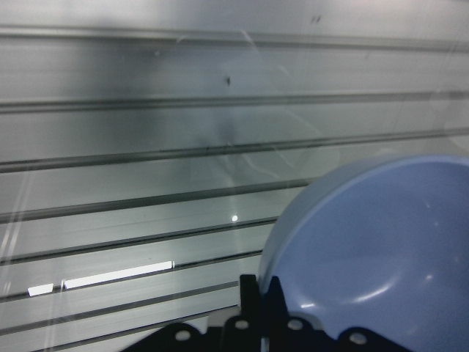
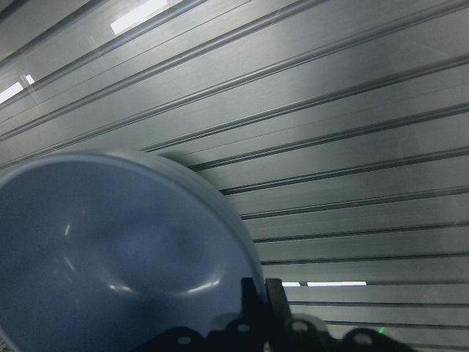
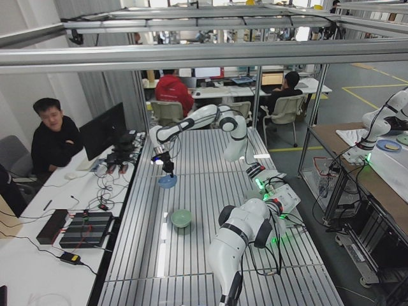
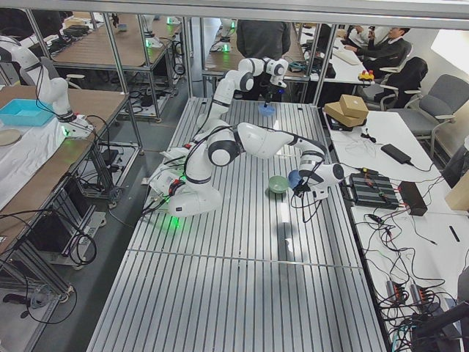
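Observation:
My left gripper is shut on the rim of a blue bowl (image 1: pixel 374 249) in the left wrist view; that bowl (image 4: pixel 266 109) appears at the far end in the camera right view. My right gripper is shut on another blue bowl's rim (image 2: pixel 124 242), seen in the camera left view as the blue bowl (image 3: pixel 167 182) under the far arm. A green bowl (image 3: pixel 182 218) rests on the slatted metal table (image 3: pixel 146 268), between the two held bowls.
A white side table (image 3: pixel 32 268) with a monitor (image 3: pixel 105 127), cables and black boxes runs alongside, with a seated person behind it. Metal frame posts surround the work table. Much of the slatted surface is bare.

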